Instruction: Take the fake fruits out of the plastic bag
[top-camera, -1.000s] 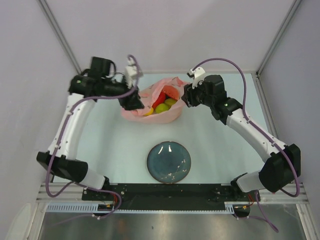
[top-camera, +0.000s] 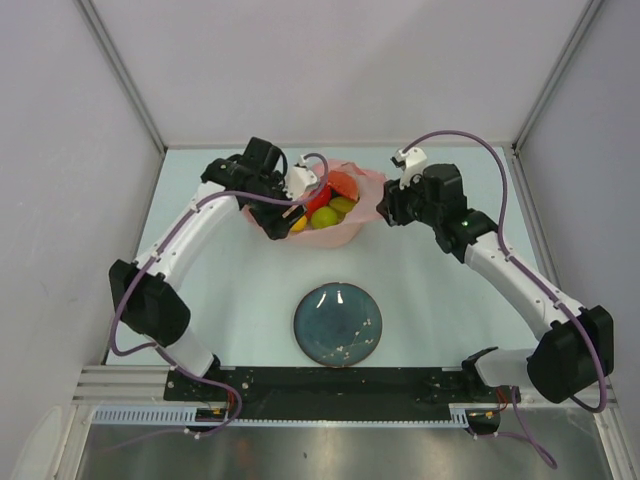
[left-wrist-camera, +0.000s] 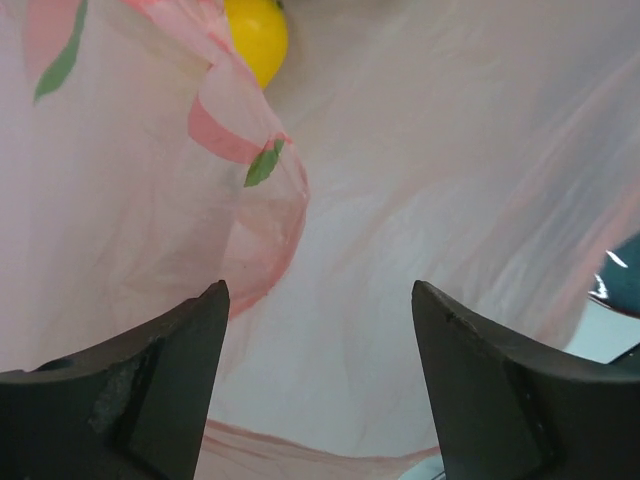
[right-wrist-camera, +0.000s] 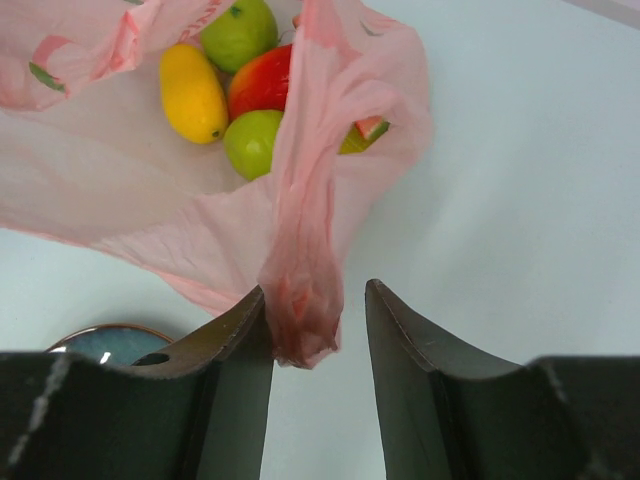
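Note:
The pink translucent plastic bag lies open at the back of the table. In the right wrist view it holds a yellow mango, a red fruit, a green fruit and another green one. An orange-red piece also shows from above. My left gripper, open wide, hangs over the bag's left side, with bag film beneath its fingers and a yellow fruit well beyond them. My right gripper is open at the bag's right corner; a gathered strip of film lies between its fingers, against the left one.
A dark blue round plate sits on the table in front of the bag. Bare white tabletop lies on both sides of it. A wall rises behind the bag.
My left gripper has come right and lower over the bag. The right gripper has shifted slightly right and toward the front.

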